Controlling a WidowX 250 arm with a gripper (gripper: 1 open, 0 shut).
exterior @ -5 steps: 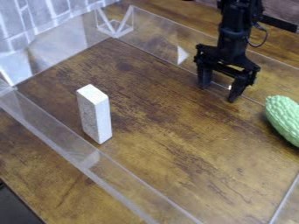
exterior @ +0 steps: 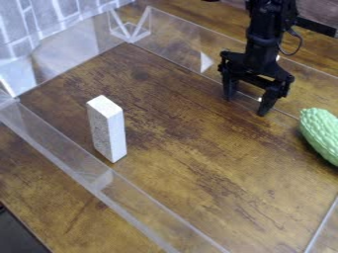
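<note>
The black gripper [exterior: 252, 91] hangs low over the wooden surface [exterior: 172, 178] at the upper right of the camera view, its two fingers apart and pointing down. I see nothing held between them. A white upright block [exterior: 106, 128] stands at the left. A green bumpy object [exterior: 319, 134], shaped like a vegetable, lies at the right edge, below and right of the gripper and apart from it.
Clear plastic walls or strips border the work area along the left, back and right. A grey-white patterned cloth [exterior: 40, 35] is at the top left. The middle of the wooden surface is clear.
</note>
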